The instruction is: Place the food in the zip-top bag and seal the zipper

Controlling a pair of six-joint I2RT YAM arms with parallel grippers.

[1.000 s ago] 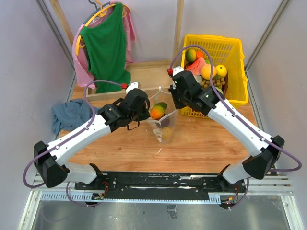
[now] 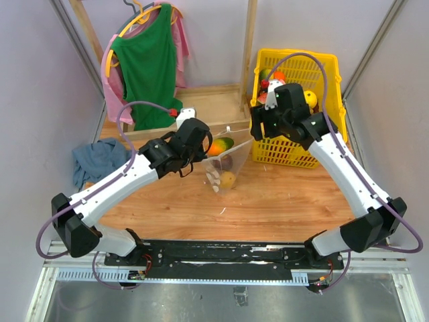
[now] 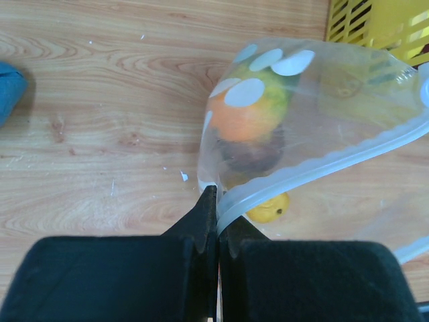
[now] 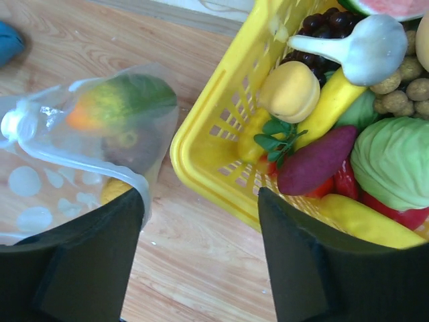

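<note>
The clear zip top bag (image 2: pixel 228 161) stands upright on the table, holding a green-orange mango (image 4: pixel 120 100), a dark round fruit and a yellow fruit (image 3: pixel 268 209). My left gripper is shut on the bag's white zipper edge at the left. My right gripper is open at the bag's right, beside the yellow basket (image 4: pixel 201 178), with nothing visible between its fingers.
The basket at the back right is full of produce, including a white garlic bulb (image 4: pixel 369 54). A blue cloth (image 2: pixel 100 161) lies on the left, a clothes rack stands behind, and bare wood is in front.
My right gripper has moved right and back, away from the bag's edge, over the basket's left side. My left gripper has shifted slightly, and the bag's opening has changed shape.
</note>
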